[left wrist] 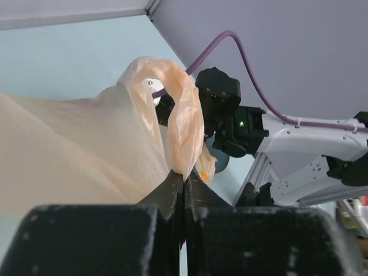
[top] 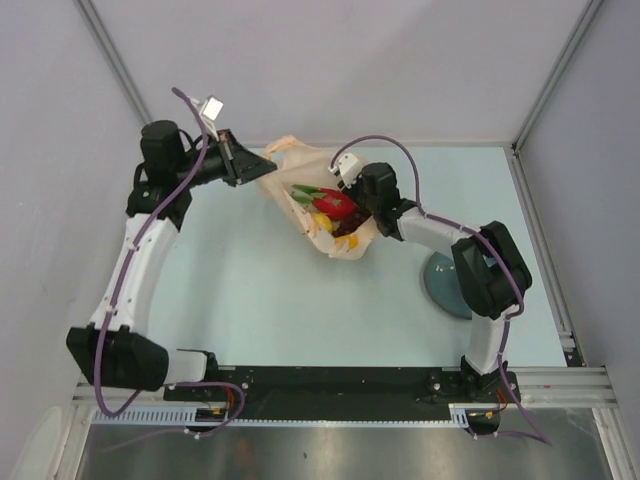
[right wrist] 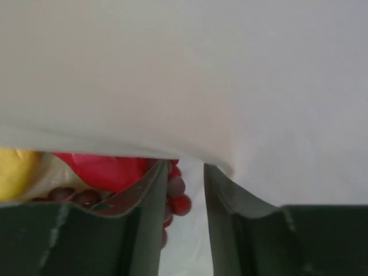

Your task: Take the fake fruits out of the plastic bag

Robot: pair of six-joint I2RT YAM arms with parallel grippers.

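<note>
The pale translucent plastic bag [top: 340, 243] lies open mid-table. Through its opening show a red fruit or vegetable with green ends [top: 335, 203], a yellow fruit [top: 322, 221] and dark red grapes [top: 349, 223]. My left gripper is shut on a pinched fold at the bag's edge, holding that side raised. The right gripper stands part open at the bag's right side, with bag film across the view above its fingertips. Grapes [right wrist: 177, 187] show behind and beside its left finger; nothing is clearly gripped.
A dark round plate [top: 446, 286] rests on the table to the right, partly under the right arm. The light table [top: 300, 320] is bare in front of the bag and to its left.
</note>
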